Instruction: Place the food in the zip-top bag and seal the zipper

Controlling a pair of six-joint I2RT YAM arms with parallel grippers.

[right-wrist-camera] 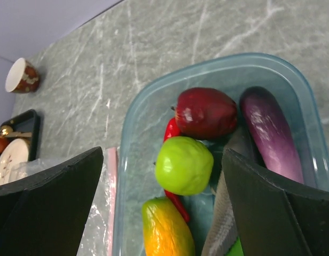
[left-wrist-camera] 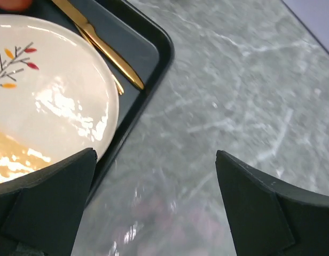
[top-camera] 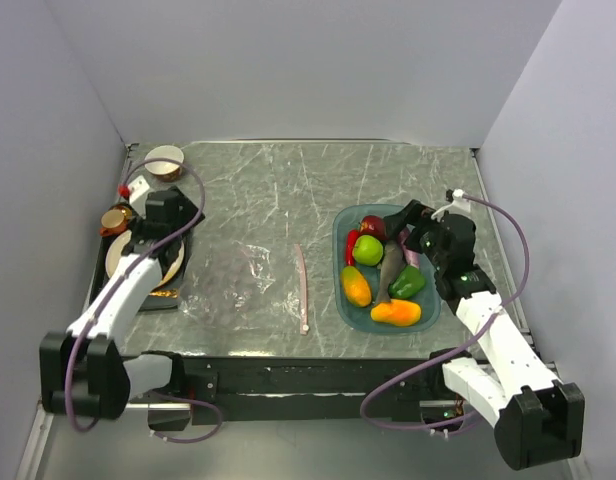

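A clear zip bag (top-camera: 238, 285) lies flat on the marble counter, its pink zipper (top-camera: 302, 290) along the right side. The blue bin (top-camera: 343, 315) holds a red apple (right-wrist-camera: 205, 112), green apple (right-wrist-camera: 183, 165), chili (right-wrist-camera: 171, 130), eggplant (right-wrist-camera: 268, 133), grey fish (top-camera: 389, 268), green pepper (top-camera: 408, 283) and yellow-orange mangoes (top-camera: 394, 312). My right gripper is open above the bin with nothing in it. My left gripper hangs open over the counter beside the black tray at the left, the bag blurred below it.
The black tray (left-wrist-camera: 154, 37) at the left holds a plate (left-wrist-camera: 57, 90), gold cutlery (left-wrist-camera: 111, 53) and a cup. A bowl (top-camera: 164, 157) stands at the back left. The counter's back middle is clear. Walls border the back and sides.
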